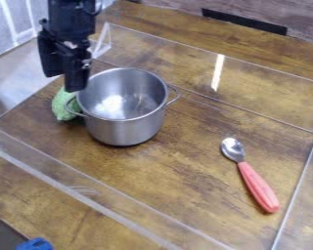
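Observation:
The black gripper [67,68] is at the upper left of the camera view, open, above a green object [64,105] that lies just left of a steel pot [124,125]. The pot stands on the wooden table with its side handles out; what shows of its inside is bare metal. The green object is partly hidden behind the pot.
A spoon with a pink handle [256,186] lies on the right. Clear panels edge the table [159,181]. A blue object [34,243] sits at the bottom-left corner. The middle and back of the table are clear.

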